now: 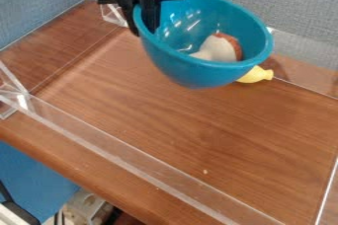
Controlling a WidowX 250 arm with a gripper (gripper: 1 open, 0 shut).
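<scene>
A blue bowl hangs above the back of the wooden table, tilted slightly toward the camera, with a round white-and-brown item inside. My black gripper is at the bowl's upper-left rim, shut on it; the fingertips are partly hidden by the rim. A yellow object lies on the table behind the bowl, partly hidden by it.
The wooden table is clear across its middle and front. Clear plastic edging runs along its left and front, with grey padded walls behind and to the left.
</scene>
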